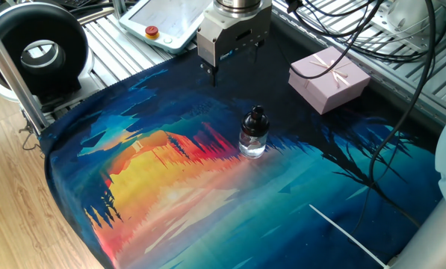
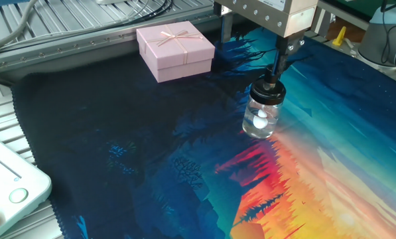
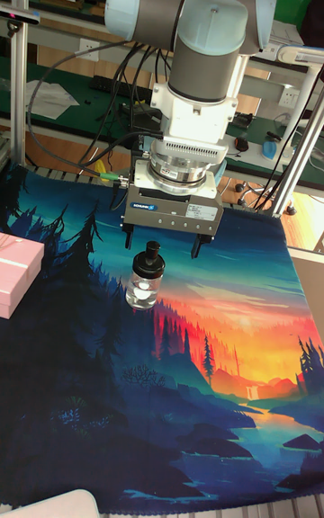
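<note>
A small clear glass bottle with a black lid (image 1: 253, 142) stands upright on the printed cloth (image 1: 185, 217), with clear contents. My gripper (image 1: 234, 72) hangs above the cloth, its two fingers spread wide and nothing between them. In the third exterior view, the bottle (image 3: 142, 286) shows below and in front of the gripper (image 3: 161, 250), apart from both fingers. From the second exterior view, one finger (image 2: 280, 58) overlaps the top of the bottle (image 2: 260, 119) along the line of sight.
A pink gift box (image 1: 329, 81) with a ribbon bow sits at the cloth's edge. Black cables (image 1: 424, 67) run over that side. A tablet-like pendant with a red button (image 1: 152, 32) lies off the cloth. Much of the cloth is clear.
</note>
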